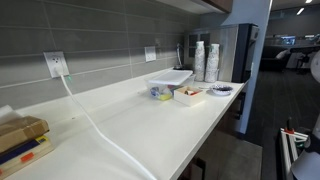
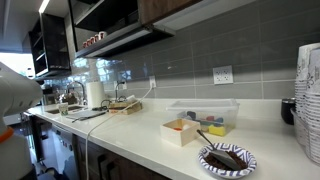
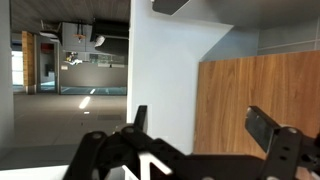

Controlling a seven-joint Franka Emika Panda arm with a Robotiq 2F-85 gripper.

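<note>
In the wrist view my gripper stands open, its two dark fingers wide apart and nothing between them. Behind them show a pale panel and a brown wood panel (image 3: 235, 92), well away from the countertop things. On the white counter (image 2: 130, 128) sits a small cream box (image 2: 180, 132) with colored items inside. A clear lidded bin (image 2: 205, 112) with several colored things stands behind it. Nearer exterior view 2's camera lies a patterned plate (image 2: 227, 160) bearing dark items and a utensil.
Tall patterned stacks (image 1: 199, 62) stand at the counter's far end. A white cable (image 1: 95, 122) runs from the wall outlet (image 1: 56, 65) across the counter. Cardboard boxes (image 1: 20, 135) occupy the near left corner. The counter's middle is largely clear.
</note>
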